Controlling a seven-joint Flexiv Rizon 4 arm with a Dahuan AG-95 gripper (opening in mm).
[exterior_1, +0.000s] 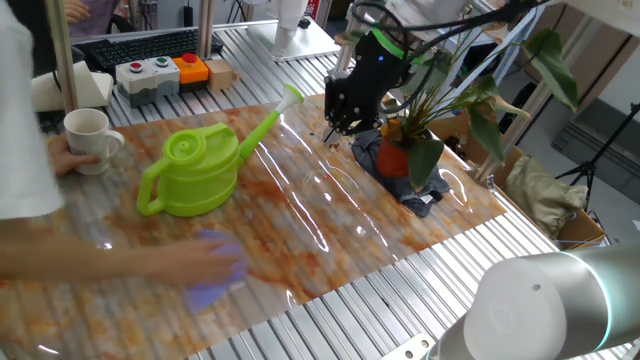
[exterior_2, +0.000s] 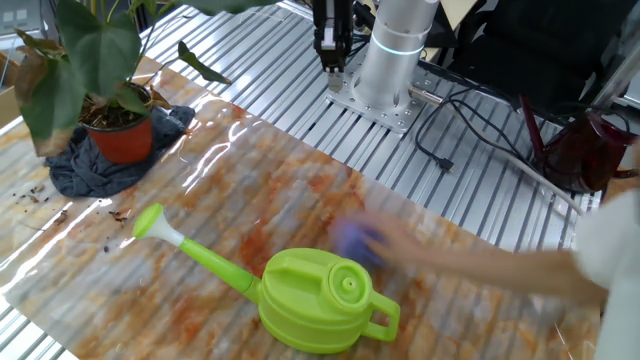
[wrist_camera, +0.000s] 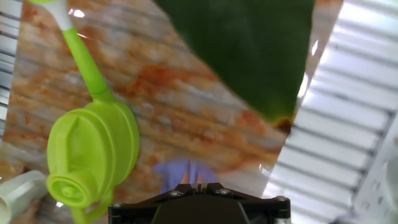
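My gripper points down at the lower edge of the wrist view, its fingers together and nothing visible between them. In the first exterior view the black gripper (exterior_1: 338, 122) appears in front of the potted plant (exterior_1: 395, 155); in the second it hangs near the arm's base. A green watering can (exterior_2: 315, 300) stands upright on the marbled sheet (exterior_1: 330, 240), its spout toward the plant's side. A person's blurred hand holds a purple cloth (exterior_1: 215, 270) on the sheet beside the can. The other hand is at a white mug (exterior_1: 90, 140).
A dark grey cloth (exterior_2: 75, 170) lies under the red plant pot, with soil crumbs nearby. One large leaf (wrist_camera: 249, 50) crosses the wrist view. A dark red kettle (exterior_2: 585, 150) and cables occupy the side by the base. Button boxes (exterior_1: 150, 80) line the far edge.
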